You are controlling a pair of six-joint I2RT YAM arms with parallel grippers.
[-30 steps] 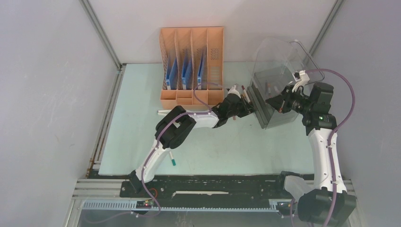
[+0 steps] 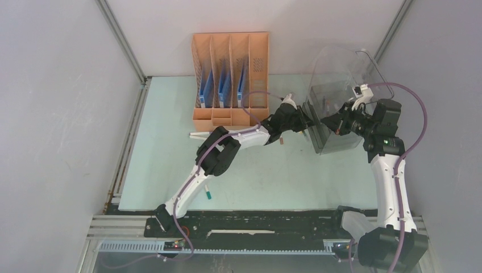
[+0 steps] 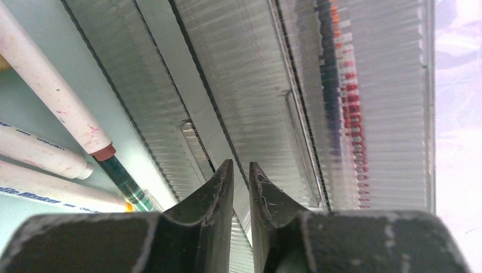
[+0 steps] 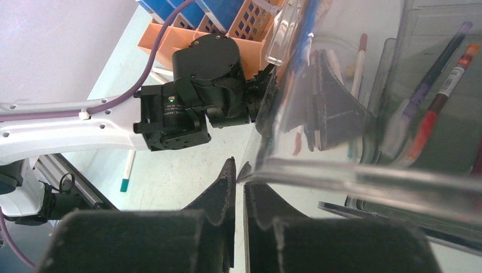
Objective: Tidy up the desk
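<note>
A clear plastic box [image 2: 335,142] stands at the right of the desk, a transparent panel raised, pens inside. My right gripper is shut on that panel's rim. My left gripper is at the box's left side, over clear ridged layers [image 3: 239,102]; its fingertips are close together with a narrow gap, and whether they touch the plastic is unclear. In the left wrist view several white markers [image 3: 57,85] lie on the desk beside the box. A teal-capped marker [image 2: 208,192] lies near the front.
An orange organizer [image 2: 258,57] with several blue folders [image 2: 224,85] stands at the back centre, more white pens lying along its front. The front middle and left of the desk are mostly clear.
My left gripper has moved right, to the box's left side, over the last second. My right arm and the raised panel have barely moved.
</note>
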